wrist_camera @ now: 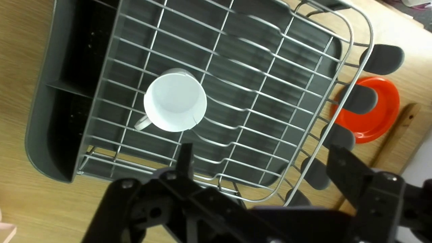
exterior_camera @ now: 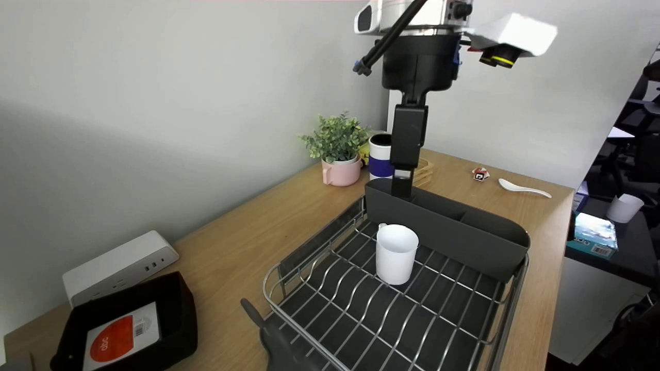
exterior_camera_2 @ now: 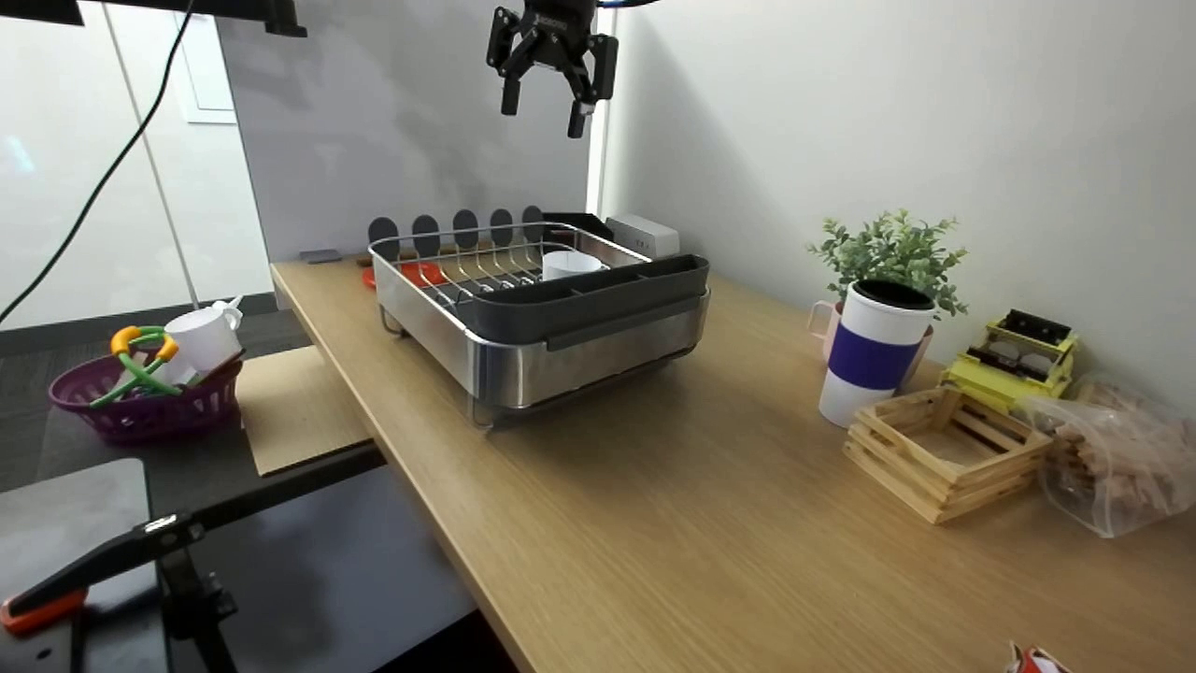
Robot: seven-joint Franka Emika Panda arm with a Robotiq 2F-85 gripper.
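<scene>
Inside the wire dish rack (exterior_camera: 346, 324) stands a white mug (exterior_camera: 396, 254), upright, close to the dark grey utensil holder (exterior_camera: 445, 230). Seen from above in the wrist view, the mug (wrist_camera: 175, 101) is empty and its handle points to the lower left. My gripper (exterior_camera_2: 543, 121) hangs in the air well above the rack, its fingers wide apart and nothing between them. In the wrist view the gripper lies lower right of the mug, not touching it. Exterior view 1 shows the gripper side-on, so only one finger (exterior_camera: 402, 184) is clear.
A potted plant (exterior_camera: 337, 148), a white and purple tumbler (exterior_camera_2: 875, 350) and a wooden crate (exterior_camera_2: 947, 454) stand along the wall. A black box (exterior_camera: 127, 327) and a white power strip (exterior_camera: 120, 267) sit left of the rack. An orange dish (wrist_camera: 376, 114) lies past the rack's end.
</scene>
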